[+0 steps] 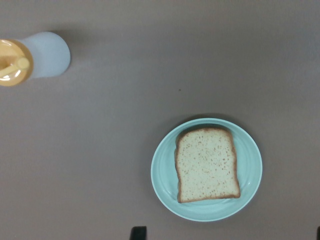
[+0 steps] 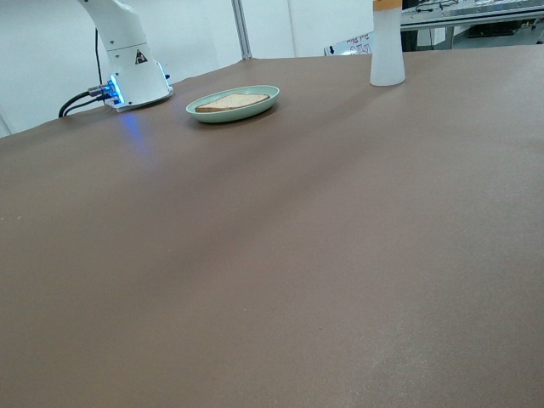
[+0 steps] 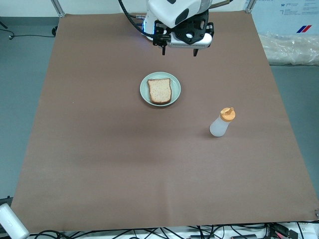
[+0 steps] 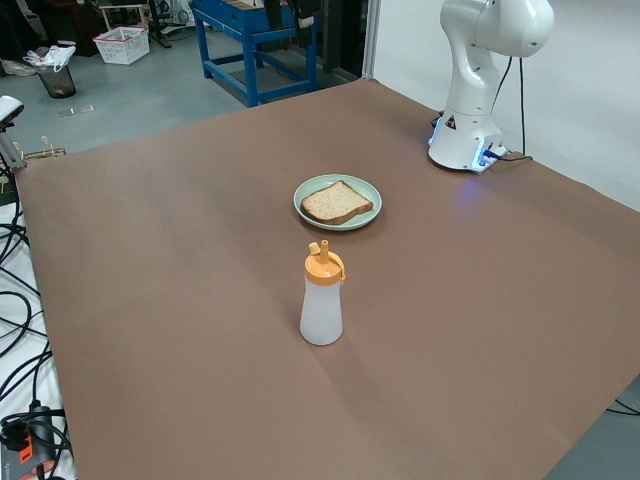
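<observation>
A pale green plate (image 3: 160, 102) holds a slice of bread (image 3: 159, 90), near the table's middle; the wrist view shows the plate (image 1: 163, 170) below centre. An upright bottle (image 3: 218, 127) with an orange lid stands apart from the plate, and appears at the upper left of the wrist view (image 1: 47, 54). My gripper (image 3: 179, 52) hangs over the back of the table, above and behind the plate. Its two fingers are wide apart, open, with nothing seen between them; only their tips show at the wrist view's bottom edge.
The brown table (image 3: 124, 159) is otherwise clear. Cables and hardware line one edge outside it. A white wall stands behind the robot's base (image 4: 465, 140).
</observation>
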